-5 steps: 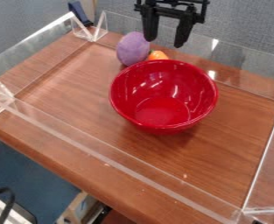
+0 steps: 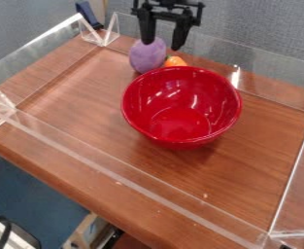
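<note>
My black gripper (image 2: 162, 35) hangs at the top centre, its two fingers apart, just over a purple round object (image 2: 148, 57), with nothing seen held between them. A small orange object (image 2: 175, 62) lies to the right of the purple one, partly behind the rim of a large red bowl (image 2: 181, 107). The bowl looks empty and stands on the wooden table toward the right.
Clear plastic walls edge the wooden table (image 2: 77, 122). The table's left and front areas are bare. A dark blue object (image 2: 86, 13) shows at the top left, outside the walls.
My gripper has moved left, from above the orange object toward the purple one. The objects on the table look unchanged.
</note>
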